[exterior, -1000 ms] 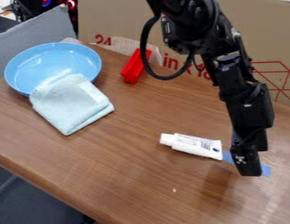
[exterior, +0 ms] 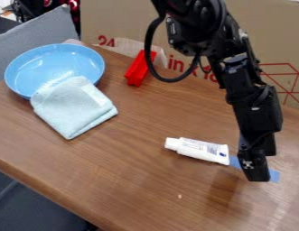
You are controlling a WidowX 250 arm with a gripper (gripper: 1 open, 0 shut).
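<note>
My black gripper (exterior: 256,159) is low at the right, over the far end of a white tube (exterior: 200,150) with a blue part that lies on the wooden table (exterior: 127,185). The fingertips are at or near the blue part; the gripper's body hides some of it, and whether it touches is unclear. The fingers are seen at an angle, with nothing clearly held between them.
A blue bowl (exterior: 52,60) and a folded pale cloth (exterior: 72,106) sit at the left. A red object (exterior: 135,70) lies at the back near a cardboard panel (exterior: 272,36). The middle and front of the table are clear.
</note>
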